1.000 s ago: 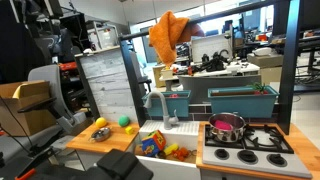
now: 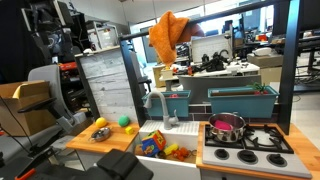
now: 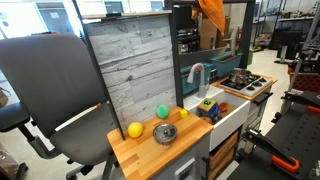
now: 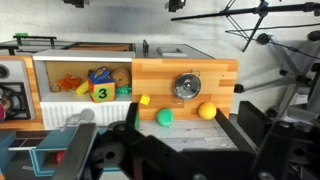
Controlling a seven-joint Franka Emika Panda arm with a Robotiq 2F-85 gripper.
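In the wrist view my gripper looks down on the counter from well above, open, with nothing between its fingers. A wooden counter (image 4: 220, 68) bears a round silver lid or shallow pan (image 4: 187, 86); which one I cannot tell. A green ball-like piece (image 4: 165, 117), a yellow fruit (image 4: 207, 110) and a small yellow block (image 4: 145, 99) lie near it. Left of these, the white sink (image 4: 60, 107) holds a colourful toy box (image 4: 101, 91) and several small toys. Exterior view 1 shows the dark arm (image 2: 56, 45) raised at the upper left.
A pot (image 2: 225, 127) stands on the black stove (image 2: 250, 150). The faucet (image 2: 158, 104) rises behind the sink. An orange cloth (image 2: 170, 36) hangs from the overhead rail. Teal planters (image 2: 240, 103) line the back shelf. Bare wood surrounds the silver piece.
The raised arm at the upper left has shifted slightly. The things on the counter, in the sink and by the stove look unmoved.
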